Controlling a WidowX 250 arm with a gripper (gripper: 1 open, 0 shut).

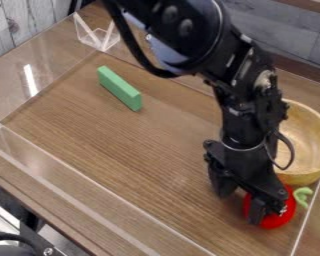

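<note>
My black gripper reaches down to the right side of the wooden table, low over a round red object. The red object is partly hidden behind the fingers, and I cannot tell whether they grip it. The red object's light green stem points to the right.
A tan wooden bowl sits at the right behind the arm. A green block lies at the upper left of the table. The middle and left of the table are otherwise clear.
</note>
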